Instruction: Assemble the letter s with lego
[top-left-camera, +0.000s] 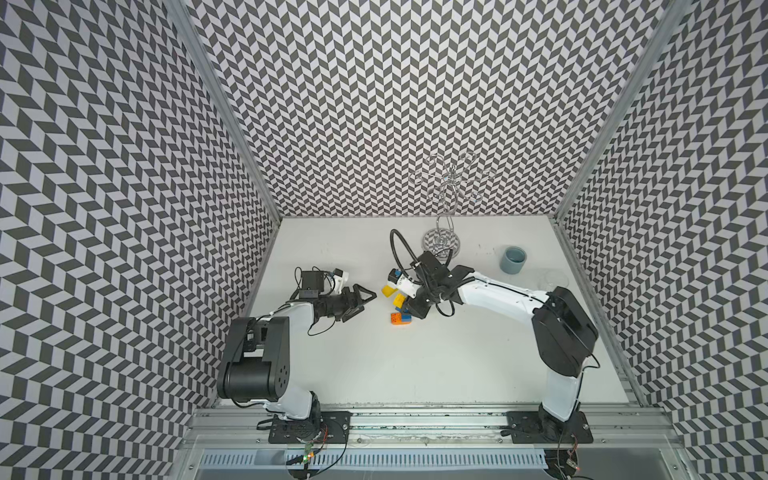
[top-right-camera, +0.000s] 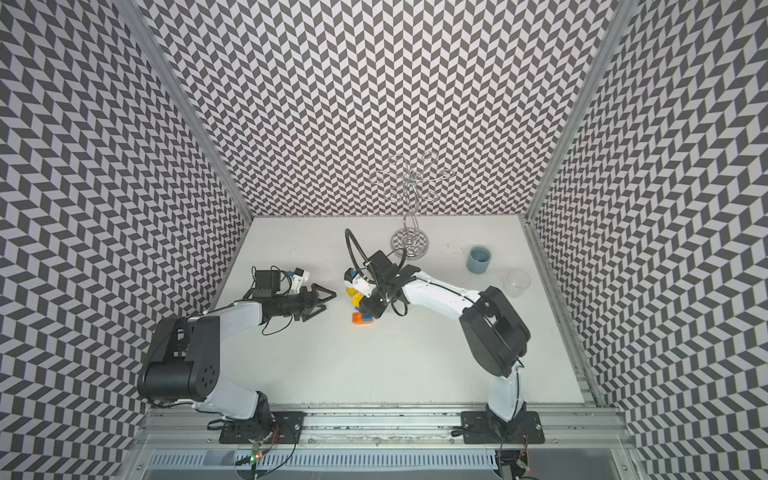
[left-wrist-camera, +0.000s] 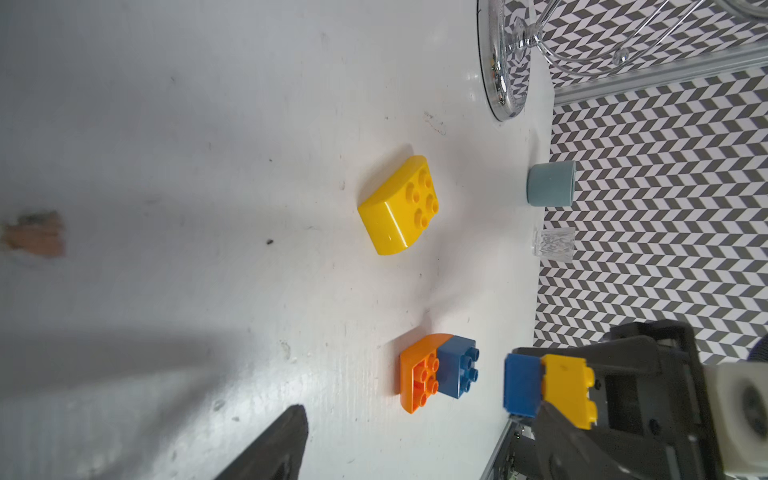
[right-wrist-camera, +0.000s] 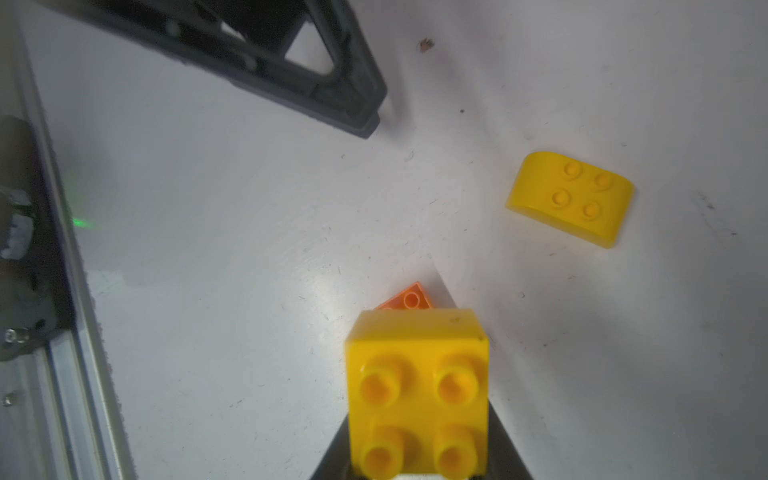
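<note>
Two joined bricks, one yellow and one blue, are held above the table, with my right gripper shut on them. The yellow one's studs face the camera in the right wrist view and cover most of what lies beneath. On the table below, an orange curved brick sits against a blue brick. A loose yellow curved brick lies studs up, apart from that pair. To the left, my left gripper stands open and empty, clear of every brick.
Behind the bricks stands a chrome wire stand. A blue-grey cup and a clear glass are at the back right. The table is bare at the front.
</note>
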